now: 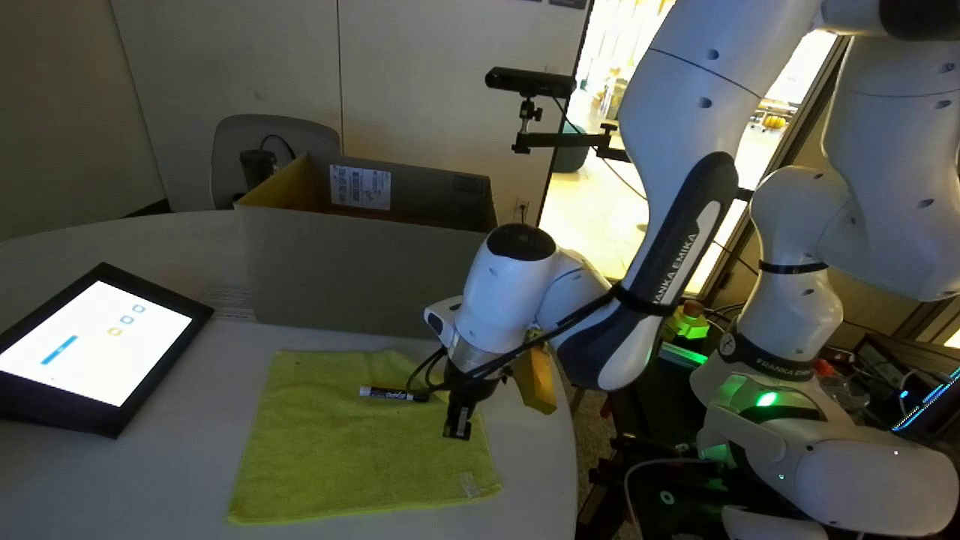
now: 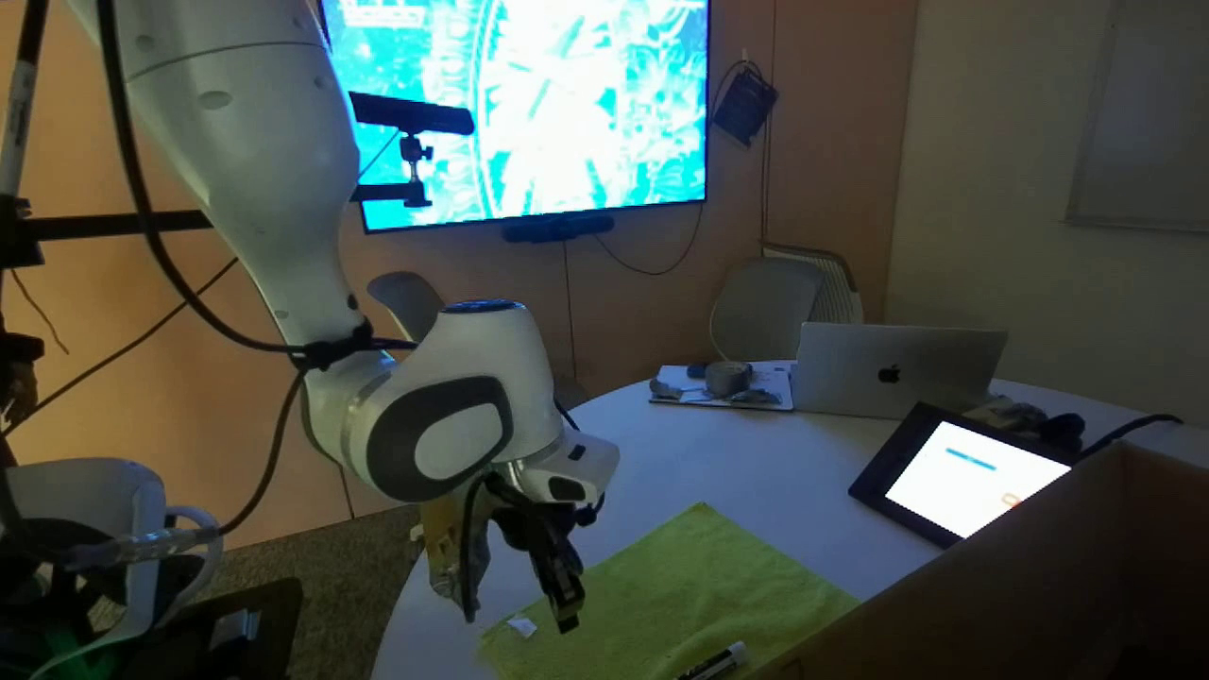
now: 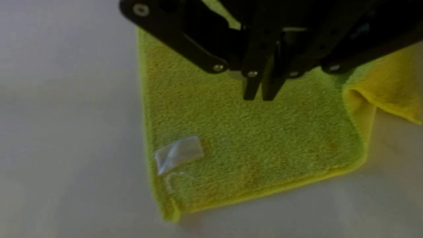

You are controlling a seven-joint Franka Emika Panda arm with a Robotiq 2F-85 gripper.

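The yellow-green towel [image 1: 351, 450] lies on the round white table, one corner folded over, as the wrist view also shows at right. On it rests a black marker [image 1: 393, 394] with a white end; exterior view 2 catches only part of this marker [image 2: 714, 661]. My gripper is over the towel, near its edge with the white tag [image 3: 179, 154]. The fingers are nearly together, with a thin gap where only towel colour shows; no held object can be made out. In exterior view 1 the gripper [image 1: 457, 432] stands right of the marker.
A big open cardboard box [image 1: 360, 270] stands behind the towel. A tablet with a lit screen [image 1: 99, 337] sits to the left. Exterior view 2 shows a laptop [image 2: 895, 372] farther off. Bare table lies between tablet and towel.
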